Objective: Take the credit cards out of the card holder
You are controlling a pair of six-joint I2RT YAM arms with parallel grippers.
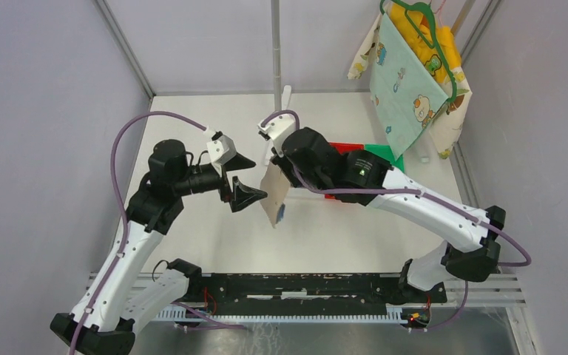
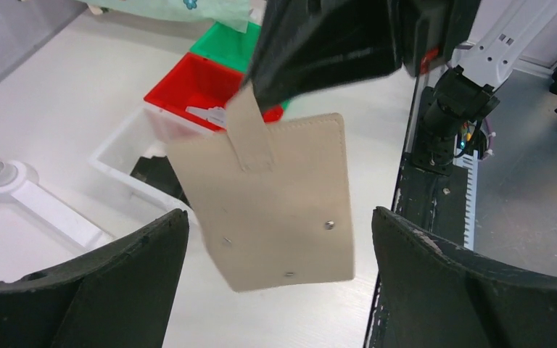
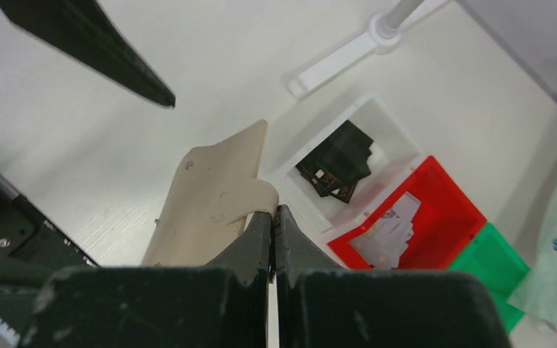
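Note:
A beige card holder point(image 1: 274, 191) hangs from my right gripper, which is shut on the holder's strap. In the left wrist view the holder's flat back point(image 2: 268, 210), with small snaps, faces my left gripper, which stands open beside it, with the holder just beyond its fingers. In the right wrist view the holder point(image 3: 199, 196) hangs curved below the fingertips. Whether cards are inside cannot be seen.
A white bin point(image 3: 392, 127) with dark cards, a red bin point(image 3: 450, 217) with pale cards and a green bin point(image 3: 493, 250) stand on the table. A pole on a white base point(image 3: 333, 69) is at the back; hanging clothes point(image 1: 407, 81) are at the back right.

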